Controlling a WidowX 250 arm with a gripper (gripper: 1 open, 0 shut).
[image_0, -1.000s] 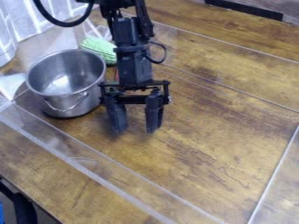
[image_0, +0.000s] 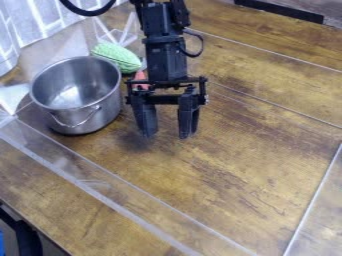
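My black gripper (image_0: 168, 118) hangs low over the middle-left of the wooden table, its two fingers apart with nothing visible between them. Left of it stands a steel pot (image_0: 74, 90). Behind the gripper, partly hidden by it, is a small red object (image_0: 139, 78). A green object (image_0: 111, 55), pale and elongated, lies at the back left beside the pot.
A white cloth or plastic sheet (image_0: 27, 30) is at the back left corner. Clear strips run over the table's surface. The right and front of the table are bare.
The gripper has moved to the right and slightly upward in the view, away from the pot. The pot and other objects look unmoved.
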